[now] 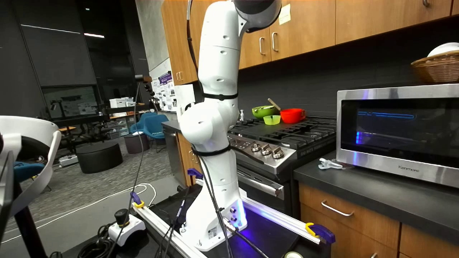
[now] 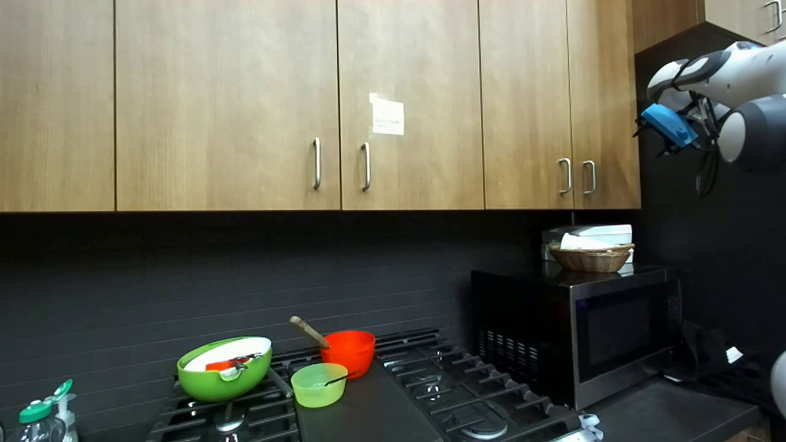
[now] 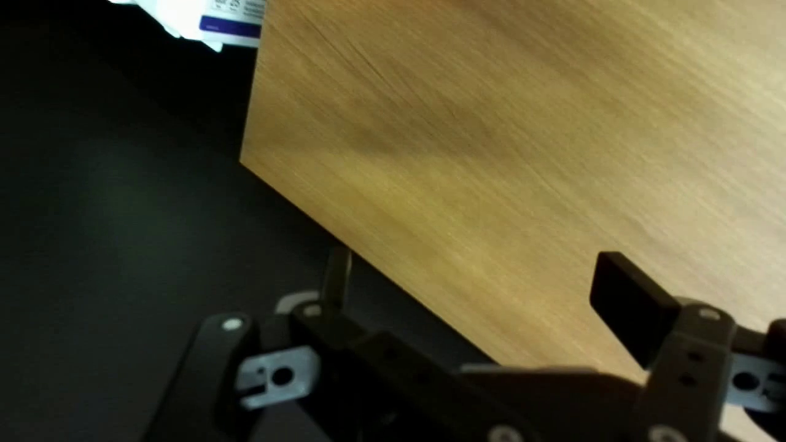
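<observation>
In the wrist view my gripper is open, its two dark fingers wide apart with nothing held between them. Behind the right finger spreads a wooden cabinet panel [image 3: 479,147]; the left finger lies against dark background. Exterior view 2 has the arm at the upper right, its blue wrist part [image 2: 669,125] near the end of the upper cabinets [image 2: 602,88]. The fingers themselves are too small to make out there. Only the white arm [image 1: 219,64] shows in exterior view 1, its hand beyond the top edge.
On the stove stand a green bowl [image 2: 214,384], a light green bowl [image 2: 318,398] and a red pot [image 2: 354,346] with a wooden-handled utensil. A microwave [image 1: 404,129] fills the right counter, a wicker basket [image 1: 439,68] on top. White clips [image 1: 330,164] lie before it.
</observation>
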